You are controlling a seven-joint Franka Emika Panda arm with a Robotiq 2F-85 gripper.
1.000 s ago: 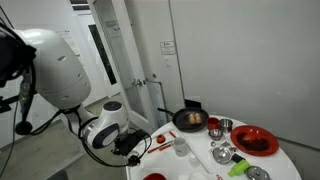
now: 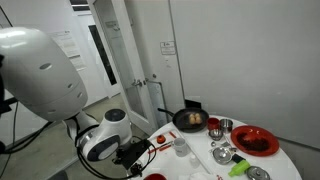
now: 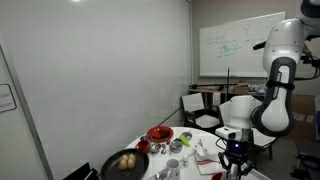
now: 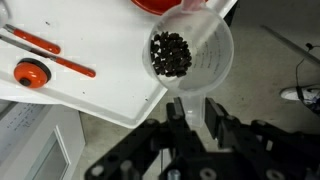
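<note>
A clear plastic cup (image 4: 212,62) with dark beans (image 4: 171,54) inside fills the upper middle of the wrist view. My gripper is shut on the cup's handle. The cup reaches over the edge of the white tabletop (image 4: 100,98). In exterior view 1 my gripper (image 2: 131,160) hangs at the table's near left edge, close to a red bowl (image 2: 155,177). From exterior view 2 the gripper (image 3: 236,167) is seen right of the red bowl (image 3: 217,177); the cup is hard to make out there.
Knives with red handles (image 4: 37,41) and a round red object (image 4: 32,73) lie left of the cup. A dark pan (image 2: 191,119), a metal mug (image 2: 181,147), and a red plate (image 2: 255,139) with dark contents stand farther back. Floor shows beyond the table edge.
In exterior view 1 the arm has come down and slightly toward the camera, so the gripper sits lower beside the table edge. The objects on the table have stayed put.
</note>
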